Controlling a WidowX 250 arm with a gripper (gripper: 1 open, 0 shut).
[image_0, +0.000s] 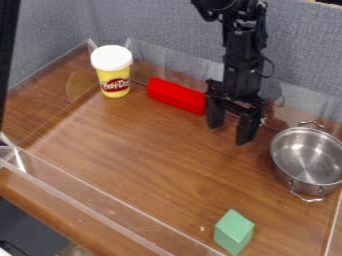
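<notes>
My black gripper (231, 125) hangs at the upper middle right of the camera view, open, low over the wooden table beside the right end of a long red block lying near the back. A Play-Doh tub (114, 75) with a white lid stands at the back left. A steel pot (306, 160) is at the right, just right of my gripper. A green block (234, 232) sits near the front right.
The wooden table (134, 170) is clear across its middle and left. Clear walls edge it at the back and front left.
</notes>
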